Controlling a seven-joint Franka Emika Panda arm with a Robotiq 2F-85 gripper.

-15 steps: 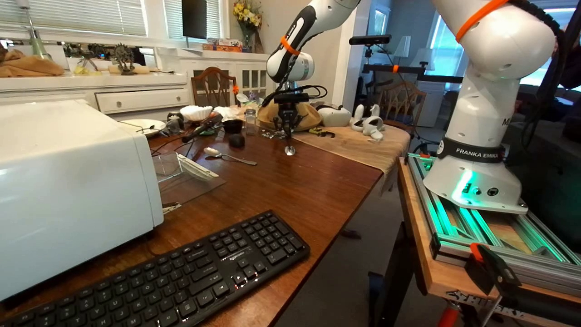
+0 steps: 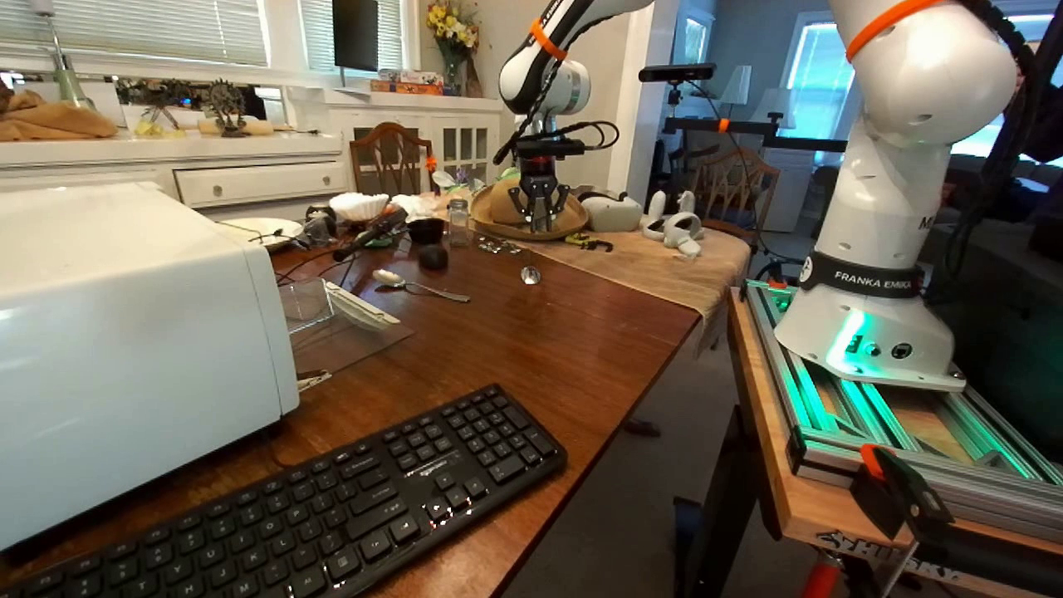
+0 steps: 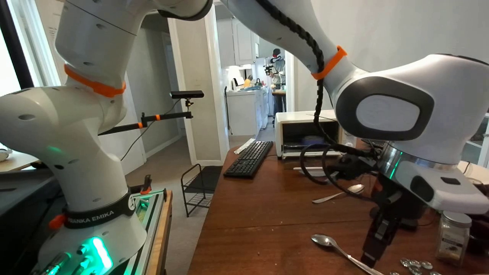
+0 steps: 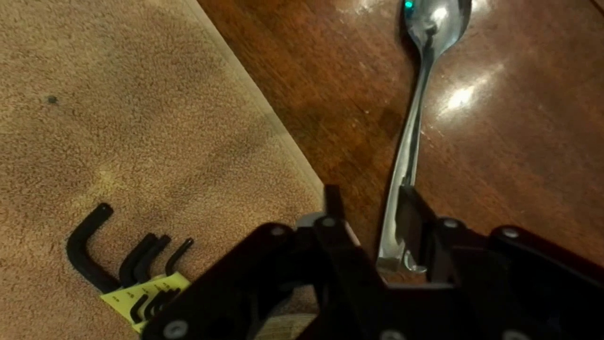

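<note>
A metal spoon [image 4: 416, 122] lies on the brown wooden table, its bowl at the top of the wrist view and its handle running down between my fingers. My gripper is part open above the handle end, and the spoon sits nearer the right finger [image 4: 416, 226]. Whether that finger touches the handle I cannot tell. Exterior view 1 shows the gripper [image 2: 543, 221] over the table's far end, behind the spoon bowl [image 2: 530, 275]. In exterior view 2 the spoon [image 3: 323, 240] runs toward the gripper's dark fingers [image 3: 378, 240].
A tan cloth [image 4: 170, 113] borders the bare wood, with black hex keys [image 4: 88, 249] in a yellow holder on it. Another spoon [image 3: 344, 193], a glass jar [image 3: 454, 236] and small shiny pieces [image 3: 415, 265] are nearby. A keyboard [image 2: 399, 488] and white microwave [image 2: 129, 349] stand farther off.
My gripper has shifted away from the spoon's bowl, toward the far end of the table, and a little right in exterior view 1. Its fingers now show spread. The spoon stays in place.
</note>
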